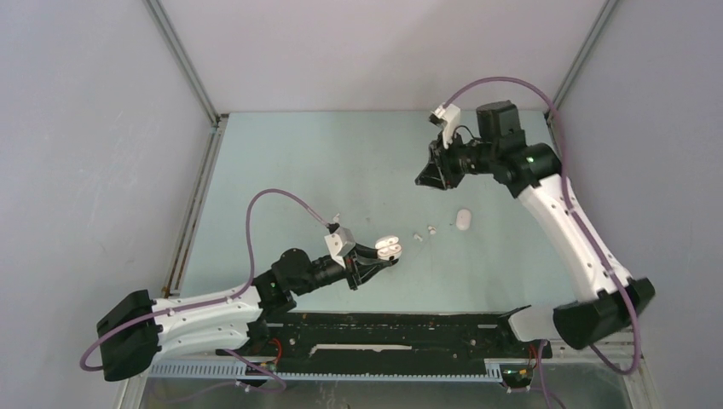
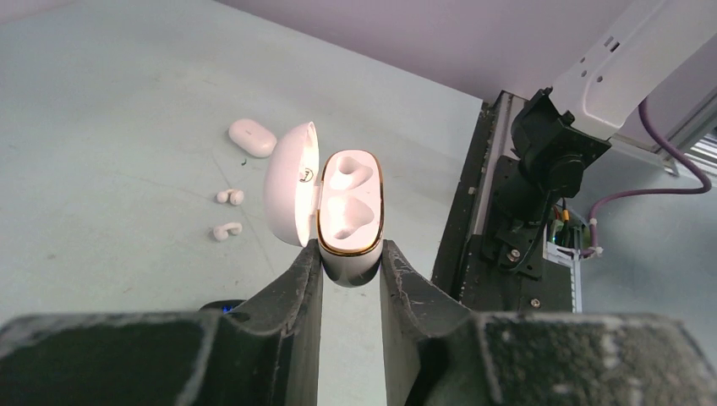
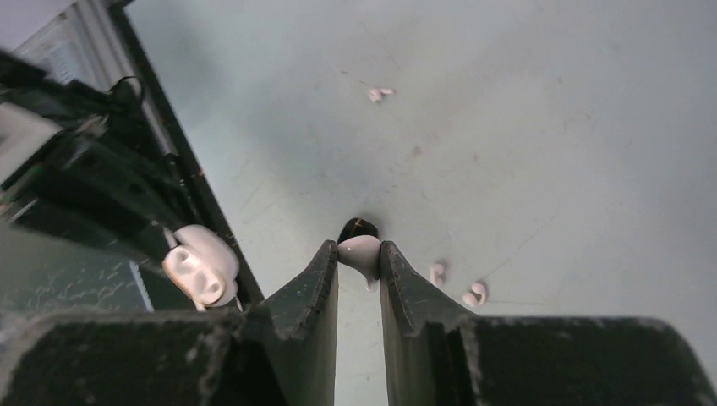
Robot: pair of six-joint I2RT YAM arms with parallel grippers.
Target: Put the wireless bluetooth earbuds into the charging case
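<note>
My left gripper is shut on the open white charging case (image 2: pixel 348 203), its lid (image 2: pixel 287 182) raised and both earbud wells showing. In the top view the case (image 1: pixel 389 248) is at the lower middle. My right gripper is shut on a small white earbud (image 3: pixel 359 247), raised above the table at the upper right of the top view. Small white earbud-like pieces (image 2: pixel 228 196) (image 2: pixel 226 231) lie on the table to the right of the case in the top view.
A white rounded object (image 1: pixel 463 219) lies right of the small pieces on the table (image 1: pixel 298 162). A dark object (image 2: pixel 221 304) is partly visible behind the left gripper. The table's back left is clear.
</note>
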